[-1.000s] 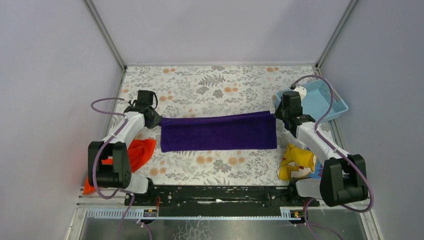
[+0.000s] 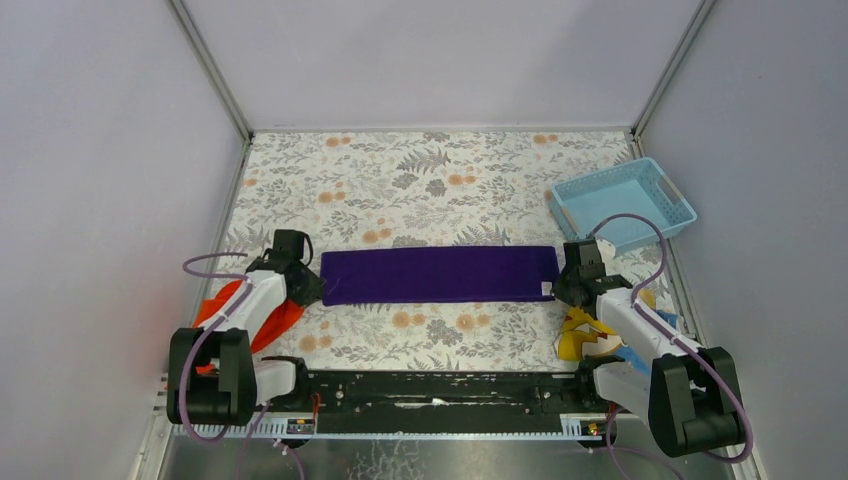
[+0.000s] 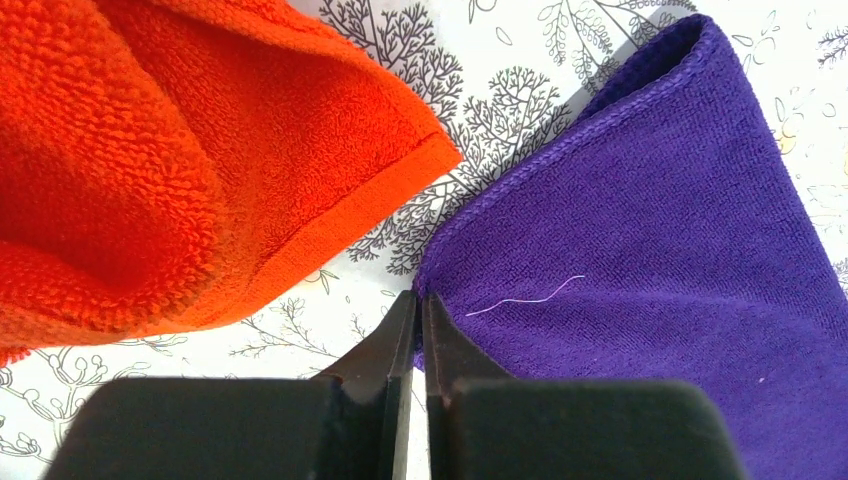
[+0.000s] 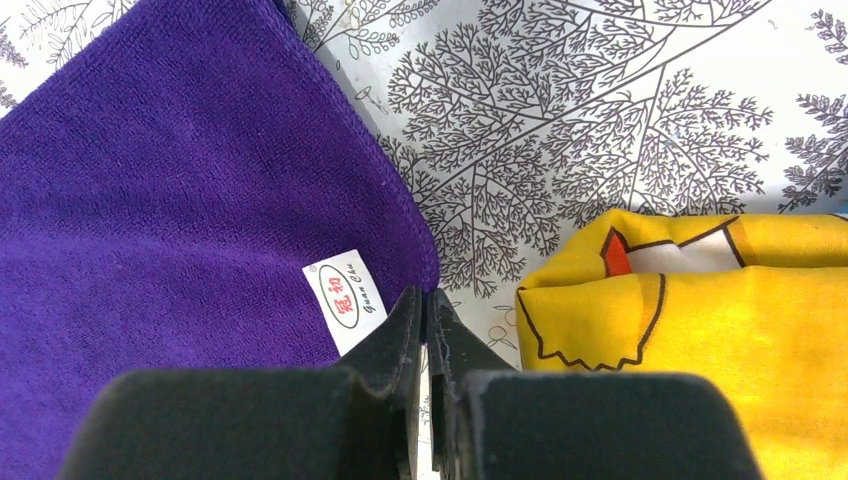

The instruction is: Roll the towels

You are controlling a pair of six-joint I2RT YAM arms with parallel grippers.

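Observation:
A purple towel (image 2: 437, 273) lies across the middle of the table as a long narrow folded strip, with a white label (image 4: 345, 300) at its right end. My left gripper is shut on the edge of that towel at its near left corner. My right gripper is shut on the towel's near right corner, beside the label. An orange towel (image 3: 160, 170) lies crumpled just left of the left gripper, and a yellow patterned towel (image 4: 680, 310) lies beside the right gripper.
A light blue basket (image 2: 630, 190) stands at the back right, just behind the right arm. The patterned table surface (image 2: 420, 180) is otherwise clear behind the purple towel and in a narrow band in front of it.
Both grippers have moved toward the front edge, bringing the far half of the purple towel over onto the near half, so it now lies as a narrower, flatter strip.

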